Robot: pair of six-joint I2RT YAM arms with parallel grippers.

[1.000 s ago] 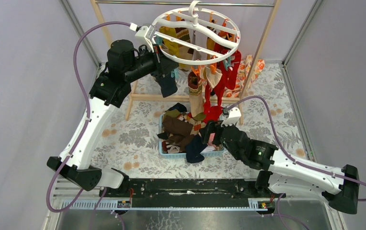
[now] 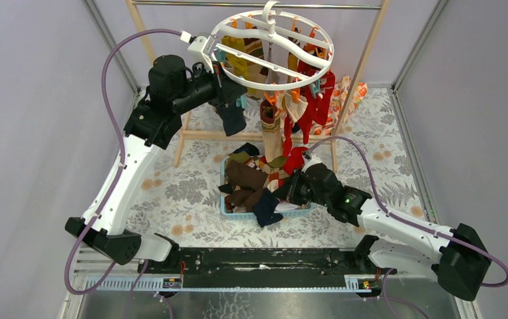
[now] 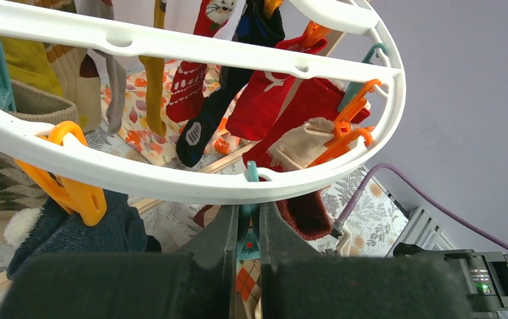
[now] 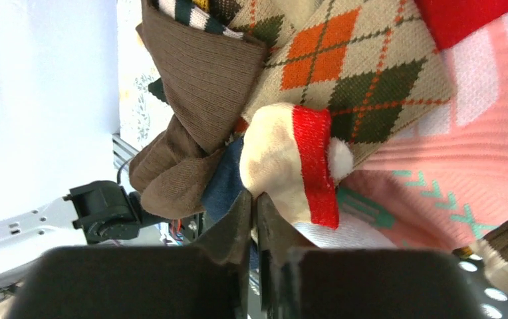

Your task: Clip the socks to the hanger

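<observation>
The round white hanger carries many clipped socks. My left gripper is shut on a teal clip under the hanger's near rim; no sock shows in that clip. Below, my right gripper is down in the sock basket. Its fingers stand close together at the cream top of a dark blue sock with a red band and white pompom. Cream fabric lies right at the fingertips, but whether they pinch it cannot be made out. The dark blue sock hangs over the basket's front rim.
Around the dark blue sock lie an argyle sock, a brown sock and a pink one. On the hanger, orange clips hold socks on both sides of my left gripper. The floor right of the basket is clear.
My right gripper has moved left and down into the basket, with its forearm following. The dark blue sock at the front rim has shifted slightly. The left arm has stayed in place.
</observation>
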